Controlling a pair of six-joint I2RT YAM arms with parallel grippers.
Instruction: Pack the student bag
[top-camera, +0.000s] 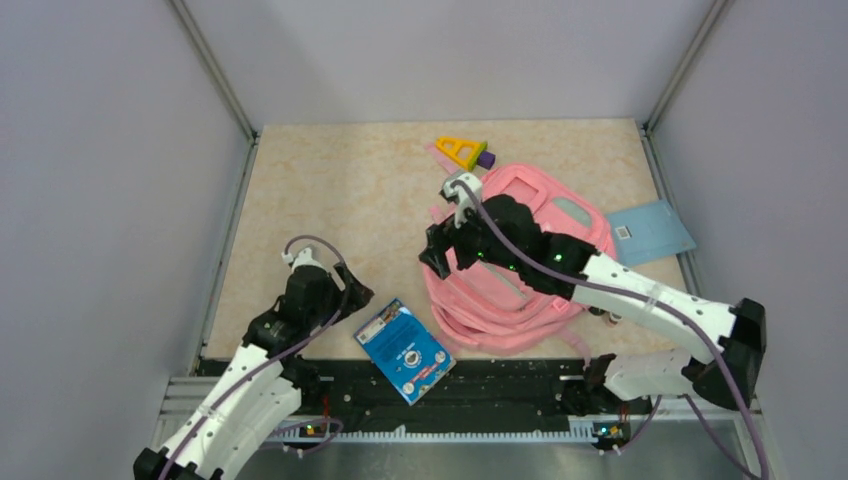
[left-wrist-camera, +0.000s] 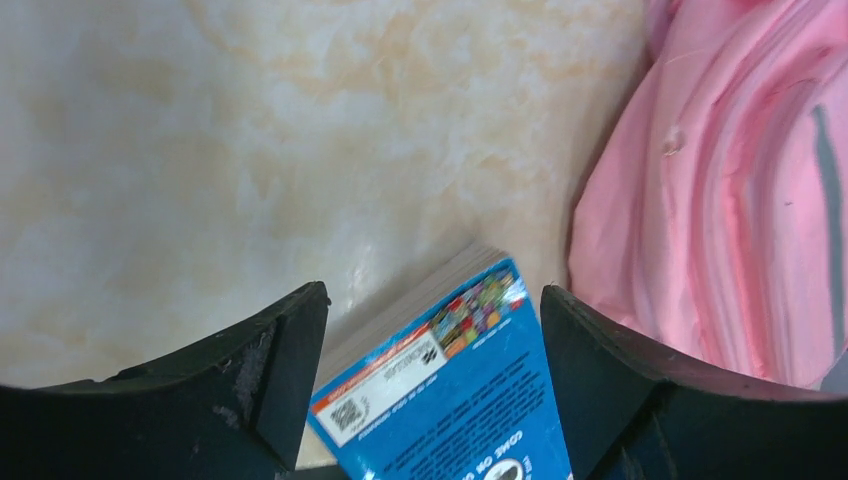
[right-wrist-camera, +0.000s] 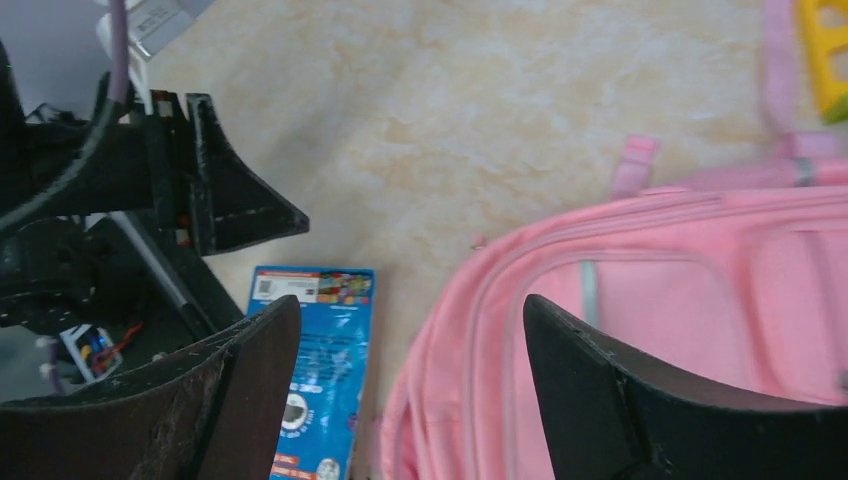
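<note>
A blue book (top-camera: 404, 350) lies at the front edge of the table, its near part sticking out past the edge. Its printed top end shows between the open fingers of my left gripper, which stands above and apart from it; in the top view that left gripper (top-camera: 357, 290) is up and left of the book. The pink bag (top-camera: 500, 330) lies right of the book, its front flap now lying over the opening. Over the bag's left part is my right gripper (top-camera: 436, 258), fingers apart; between them in its own view (right-wrist-camera: 412, 325) nothing is held.
A light blue folder (top-camera: 650, 232) lies right of the bag. Behind the bag sit a yellow toy (top-camera: 460, 150) and a small purple piece (top-camera: 486, 160). Small items partly show at the bag's lower right. The table's back left part is clear.
</note>
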